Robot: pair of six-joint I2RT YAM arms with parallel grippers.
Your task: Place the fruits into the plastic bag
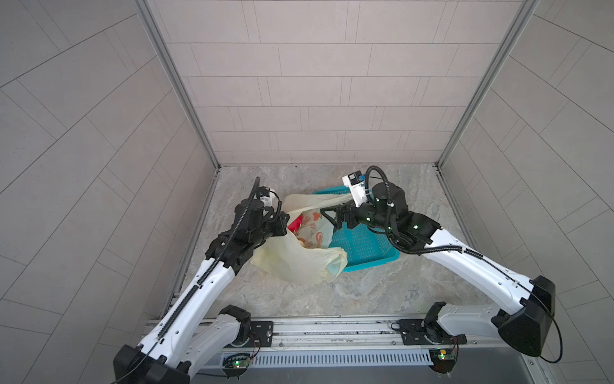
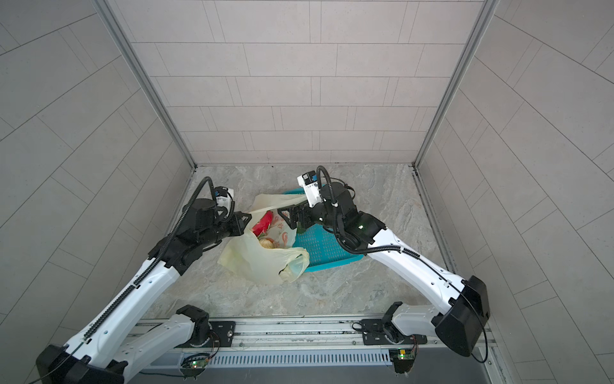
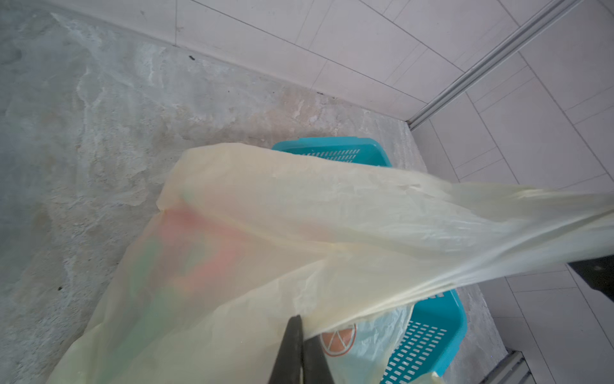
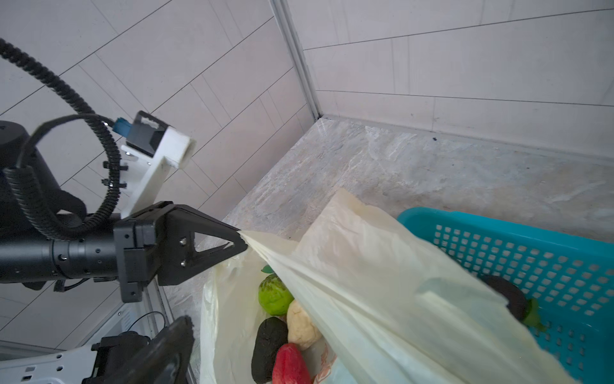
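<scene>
A cream plastic bag [image 1: 300, 262] lies open with its mouth held at the left by my left gripper, shut on the bag's edge. Inside, in the right wrist view, are a green fruit [image 4: 275, 297], a pale round one [image 4: 302, 325], a dark oblong one [image 4: 266, 348] and a red one [image 4: 291, 364]. My right gripper [image 1: 329, 216] stands open over the bag's right part, near the teal basket [image 1: 364, 249]. A dark item with green [image 4: 505, 295] lies in that basket.
The grey worktop [image 1: 422, 192] is clear at the back right and along the front. Tiled walls enclose the back and both sides. The bag overlaps the basket's left part.
</scene>
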